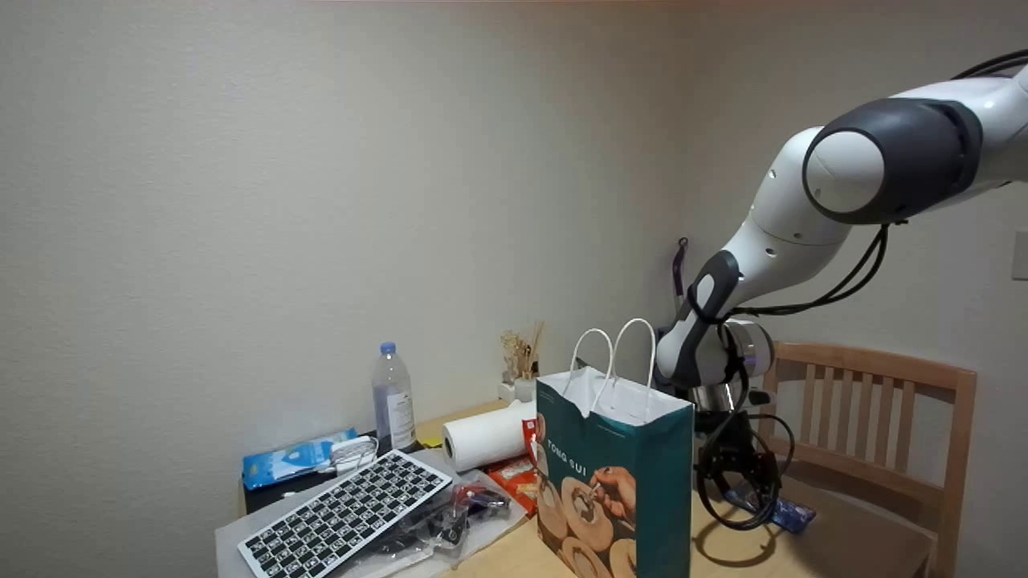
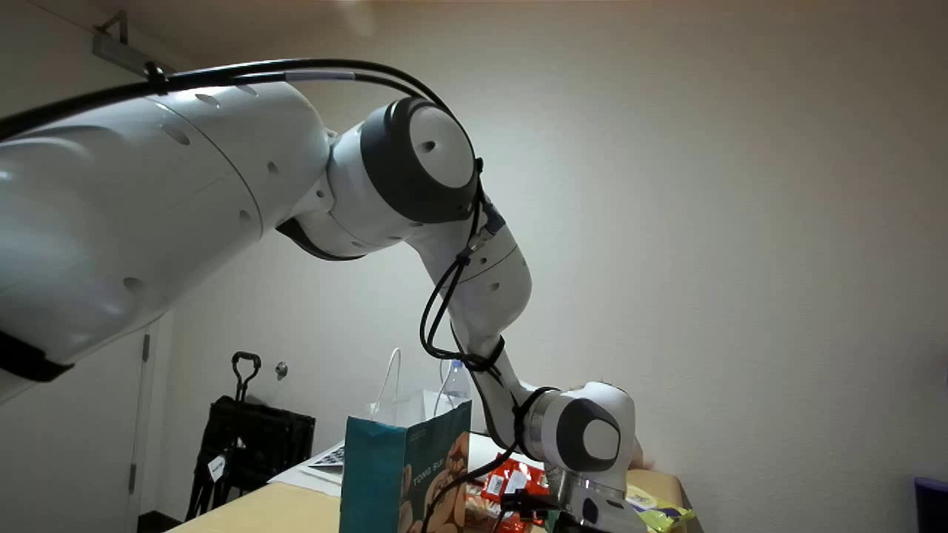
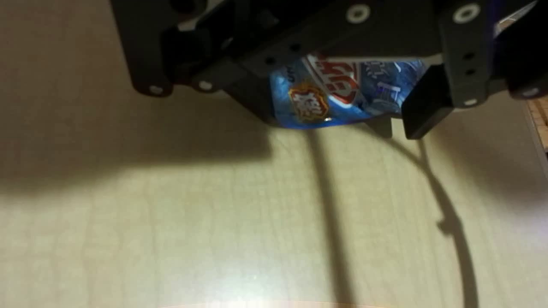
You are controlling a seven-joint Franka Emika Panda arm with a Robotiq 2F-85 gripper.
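Observation:
A shiny blue snack packet (image 3: pixel 370 92) with red and white lettering lies on the light wooden table, its upper part hidden behind the gripper in the wrist view. My gripper is low over it, its black fingers (image 3: pixel 431 105) partly open, one on each side of the packet. Whether both fingers touch it I cannot tell. In exterior view 1 the packet (image 1: pixel 793 517) shows at the right of the table, partly covered by the gripper and its looped cables. Exterior view 2 cuts off the fingers at the bottom edge.
A tall green paper bag (image 1: pixel 617 482) with white handles stands left of the arm. Beyond it are a paper roll (image 1: pixel 479 438), a red packet (image 1: pixel 517 478), a keyboard (image 1: pixel 347 515) and a water bottle (image 1: pixel 393 400). A wooden chair (image 1: pixel 867 414) is behind on the right.

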